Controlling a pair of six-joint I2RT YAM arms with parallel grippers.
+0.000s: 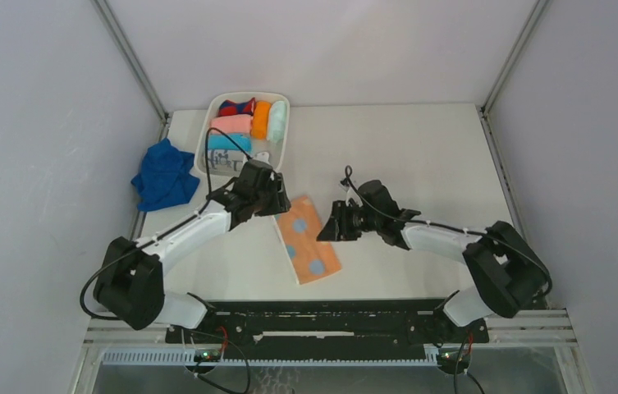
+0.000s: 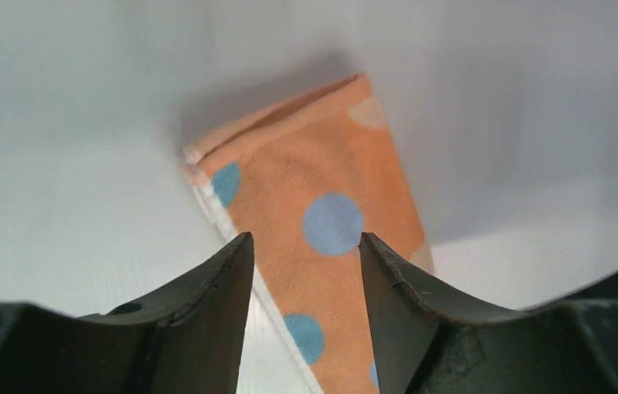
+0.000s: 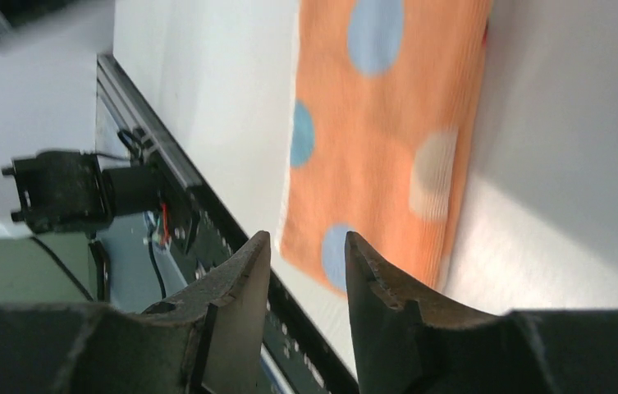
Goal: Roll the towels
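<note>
An orange towel with blue dots (image 1: 300,226), folded into a long strip, lies slanted on the table. In the left wrist view its far folded end (image 2: 289,123) shows, with a white edge down one side. My left gripper presses on the towel near that end, its fingers parted and nothing between them. In the right wrist view the near end of the towel (image 3: 371,189) stretches away beyond the fingers. My right gripper is raised at the towel's right side, fingers apart and empty.
A white bin (image 1: 286,144) at the back left holds several rolled towels. Left of it lies a crumpled blue cloth (image 1: 164,175). The right half of the table (image 1: 437,156) is free apart from my right arm.
</note>
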